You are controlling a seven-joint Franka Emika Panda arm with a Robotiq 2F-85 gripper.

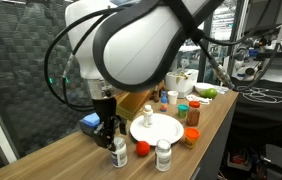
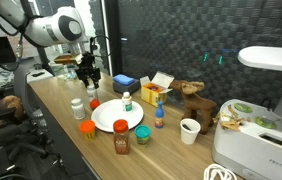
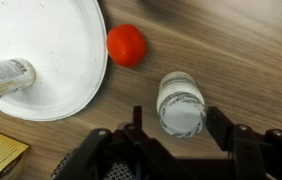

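Observation:
A white bottle with a round pale lid (image 3: 182,113) stands upright on the wooden table, seen from above in the wrist view and from the side in exterior view 1. My gripper is over it, its dark fingers (image 3: 137,143) on either side of the lid. The fingers stand apart. A gap shows on the left of the lid, while the right finger is close to it; contact cannot be told. In exterior view 2 the gripper (image 2: 88,76) is just above this bottle (image 2: 92,92).
Close by are a red ball-like item (image 3: 126,45), a second white bottle (image 1: 163,156) and a white plate (image 1: 165,134) with another bottle (image 2: 127,102) on it. Orange and red-lidded jars (image 2: 121,137) stand near the table edge. Bare wood lies left of the gripper in exterior view 1.

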